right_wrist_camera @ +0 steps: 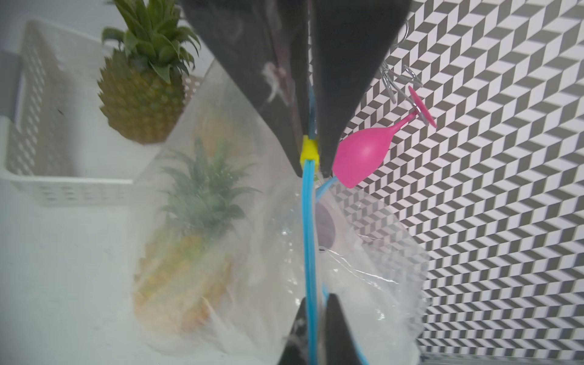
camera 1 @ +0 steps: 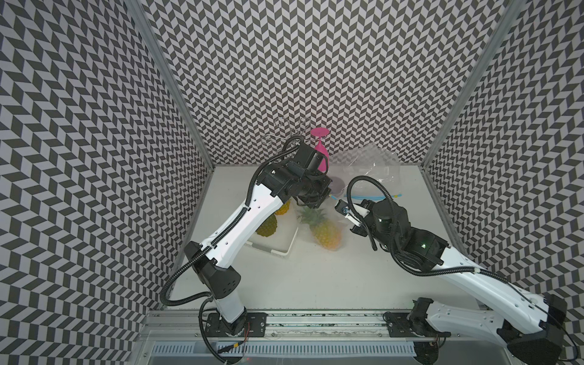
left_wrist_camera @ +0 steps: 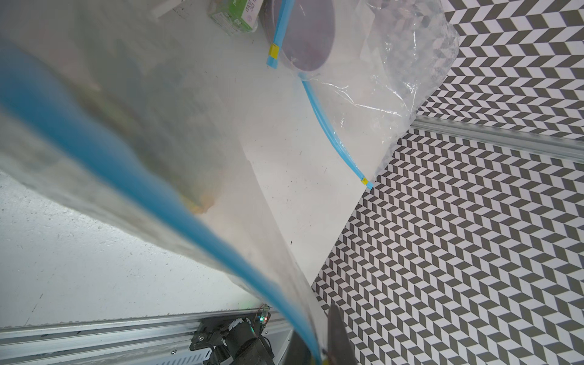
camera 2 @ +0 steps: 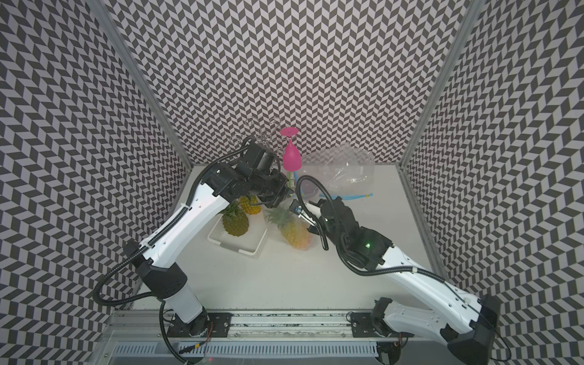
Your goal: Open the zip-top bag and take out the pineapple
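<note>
A pineapple [right_wrist_camera: 182, 273] is inside the clear zip bag [right_wrist_camera: 261, 273], which hangs with its blue seal [right_wrist_camera: 309, 231] stretched between my grippers. In the right wrist view, my left gripper is above, shut on the seal at its yellow slider [right_wrist_camera: 309, 147]. Below it, my right gripper has its fingers parted either side of the seal; whether they touch it is unclear. The left wrist view shows the seal close up, blurred. The top views largely hide both fingertips behind the wrists.
A white basket [right_wrist_camera: 67, 181] with pineapples [right_wrist_camera: 140, 100] stands at left. At the back are a pink glass [camera 2: 292, 157], another clear bag [left_wrist_camera: 395, 73], a purple round object [left_wrist_camera: 310, 30] and a small green box [left_wrist_camera: 240, 15]. The front table [camera 1: 340, 279] is clear.
</note>
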